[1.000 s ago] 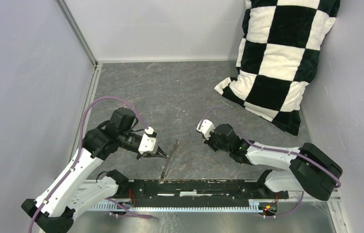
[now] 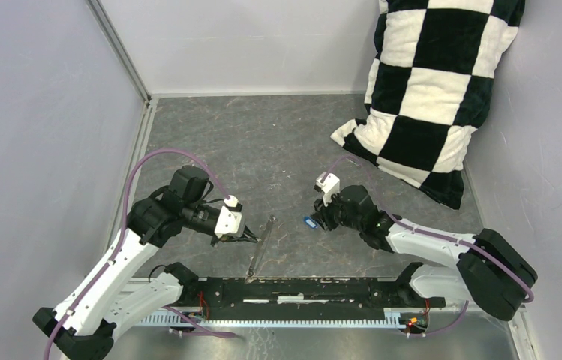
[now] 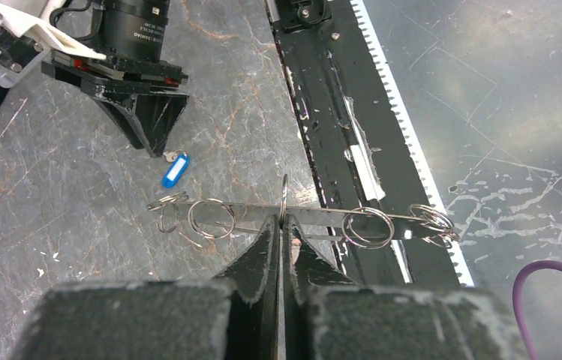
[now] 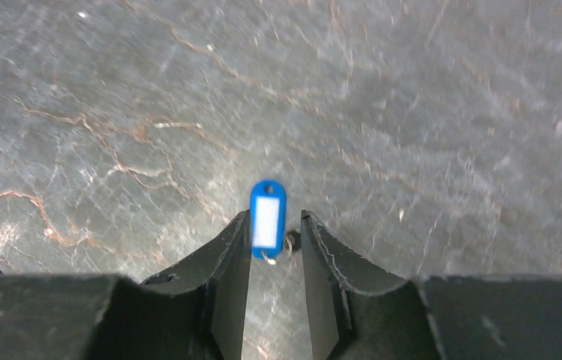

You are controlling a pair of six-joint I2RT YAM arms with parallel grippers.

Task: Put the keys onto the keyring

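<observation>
A thin metal strip [image 3: 323,217] with several wire rings along it lies across the tips of my left gripper. That gripper is shut at the strip's middle, where one ring [image 3: 285,189] stands edge-on; exactly which part is pinched is hard to tell. In the top view, the strip [image 2: 260,251] slants beside the left gripper [image 2: 256,239]. A blue key tag with a white label lies on the table, a small metal piece [image 3: 170,156] by its end in the left wrist view. My right gripper is part open above it, nothing seen between its fingers.
A black rail [image 2: 304,288] runs along the table's front edge. At the back right leans a checkered cushion [image 2: 431,90]. The grey tabletop [image 2: 240,135] is clear behind both arms.
My right gripper moved right and slightly away from the front edge. The blue tag now shows beside it, not visible in the earlier top views. The left arm kept still.
</observation>
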